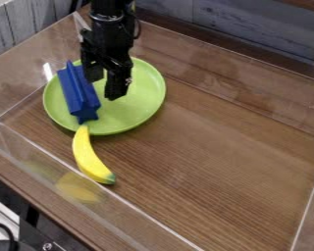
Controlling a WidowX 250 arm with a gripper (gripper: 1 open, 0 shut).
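Note:
My gripper point(103, 67) stands open at the end of the black arm, over the back of a green plate point(142, 98). A blue block point(78, 91), long and upright-edged, lies on the left part of the plate, just left of and below the gripper's fingers. A yellow banana point(89, 159) lies on the table in front of the plate, pointing toward the lower right.
The wooden table point(212, 157) is clear to the right and front right. A clear plastic edge runs along the left side, with dark space and a cable at the lower left corner.

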